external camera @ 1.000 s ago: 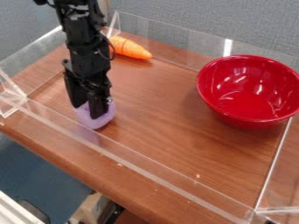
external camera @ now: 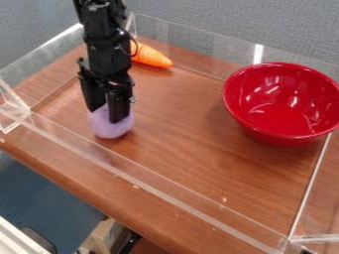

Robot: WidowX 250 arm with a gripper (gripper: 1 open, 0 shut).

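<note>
My black gripper [external camera: 109, 104] reaches down on the left side of the wooden tabletop, with its fingers around or just over a purple round object [external camera: 111, 125]. Whether the fingers are closed on it is hard to tell, as they hide its upper part. An orange carrot [external camera: 151, 55] lies behind the arm toward the back. A red bowl [external camera: 280, 104] stands on the right.
Clear low walls [external camera: 209, 40] border the tabletop [external camera: 185, 169] on all sides. The middle and front of the wood are free. A dark floor shows at the lower left.
The gripper sits slightly higher and a little to the right compared with about a second ago, and the purple object's visible outline has shifted slightly with it.
</note>
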